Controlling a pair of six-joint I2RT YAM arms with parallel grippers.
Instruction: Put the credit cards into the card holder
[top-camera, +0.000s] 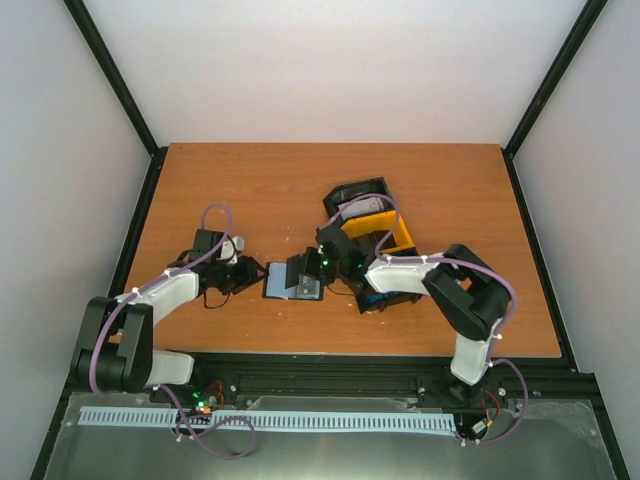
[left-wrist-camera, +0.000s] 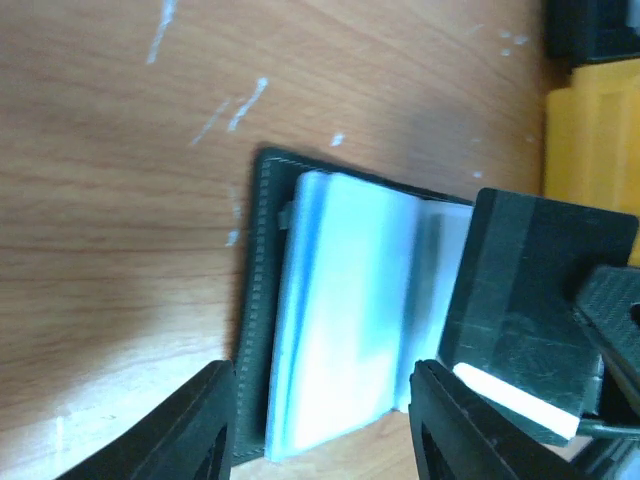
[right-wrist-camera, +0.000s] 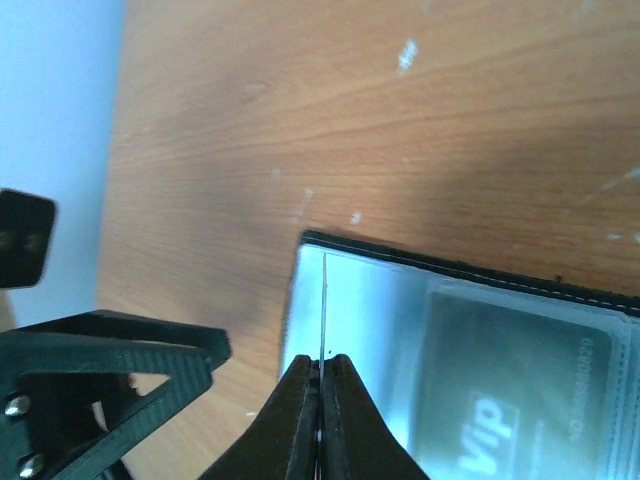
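Observation:
The card holder (top-camera: 281, 281) lies open mid-table, its clear sleeves showing in both wrist views (left-wrist-camera: 340, 300) (right-wrist-camera: 510, 380). My right gripper is shut on a thin card, seen edge-on above the holder; in the left wrist view this dark card (left-wrist-camera: 520, 290) with a white stripe hangs over the holder's right part. My left gripper stands open at the holder's near side, nothing between its fingers.
A yellow container (top-camera: 390, 224) and dark boxes (top-camera: 350, 195) stand right of the holder, partly under the right arm. The table behind and left of the holder is clear.

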